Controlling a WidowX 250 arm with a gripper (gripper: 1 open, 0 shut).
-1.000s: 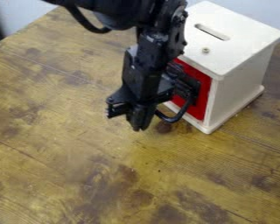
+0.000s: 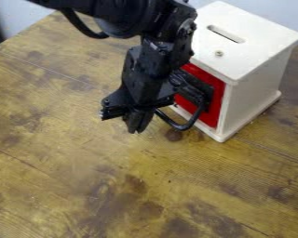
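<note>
A white wooden box (image 2: 253, 72) with a slot on top stands at the upper right, a red panel (image 2: 211, 114) on its left-facing front. The black gripper (image 2: 135, 121) points down just in front of that panel, low over the wooden table, shut with nothing seen between its fingers. The arm covers the left part of the red front, but the black loop handle fixed there is partly in view.
The wooden table (image 2: 77, 186) is bare across the left and front. A pale wall lies behind at the top edges.
The arm has shifted since about a second ago, its upper part now further left and covering a little less of the box's front, while the fingertips moved slightly.
</note>
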